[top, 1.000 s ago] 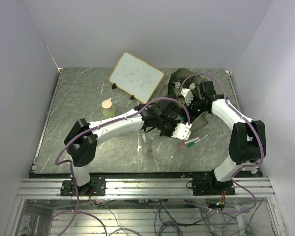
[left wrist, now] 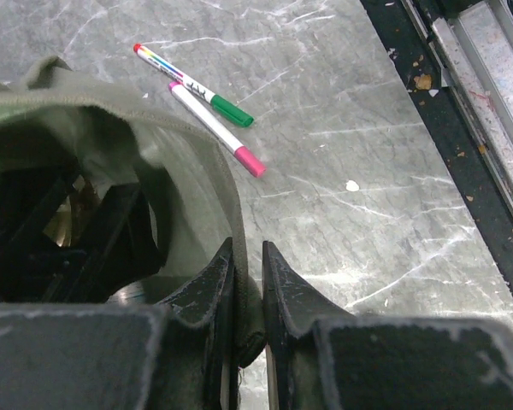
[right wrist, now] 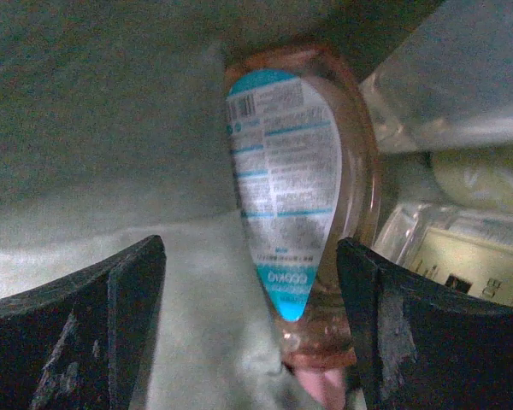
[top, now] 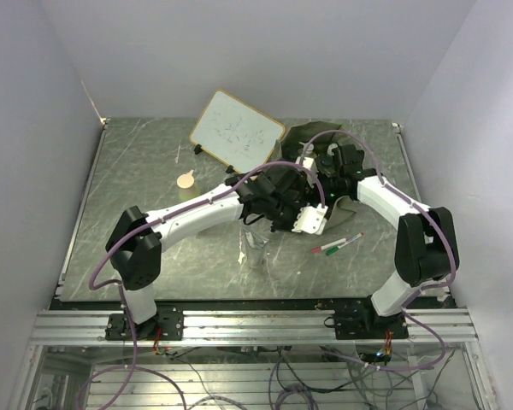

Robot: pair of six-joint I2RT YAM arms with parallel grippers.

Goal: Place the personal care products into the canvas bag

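The olive canvas bag (top: 312, 130) (left wrist: 103, 128) (right wrist: 111, 128) stands at the back right. My left gripper is shut on the bag's rim, near the front of the bag. My right gripper is down inside the bag, part open, above a brown bottle (right wrist: 286, 188) with a blue-edged label, which lies between its fingers in the view, not visibly gripped. Beside that bottle are clear containers (right wrist: 462, 256) and a pale yellow item (right wrist: 470, 175). In the top view both arms hide much of the bag's inside.
A whiteboard (top: 235, 132) stands at the back. A cup (top: 188, 186) is left of centre, and a clear container (top: 255, 249) stands near the front. Two markers (top: 349, 240) (left wrist: 214, 128) lie in front of the bag. The left of the table is mostly clear.
My right arm has moved left and slightly down in the top view, covering more of the bag's inside. My left gripper has shifted slightly left.
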